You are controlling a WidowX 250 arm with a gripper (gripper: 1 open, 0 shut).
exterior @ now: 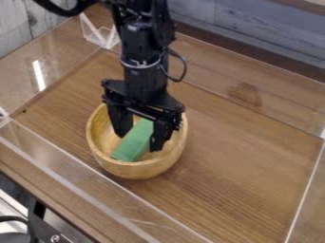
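Observation:
A yellow-orange bowl (pixel 137 165) sits on the wooden table with a green oblong object (pixel 132 142) lying in it, tilted diagonally. The black gripper (pixel 143 121) is above the bowl, open, its two fingers on either side over the green object and bowl's inside. The top of the green object is partly hidden behind the gripper. Whether the fingers touch the object cannot be told.
The wooden table (pixel 241 171) is clear to the right. At the left edge are a pale clear strip and a dark cable at the bottom corner. A wall runs along the back.

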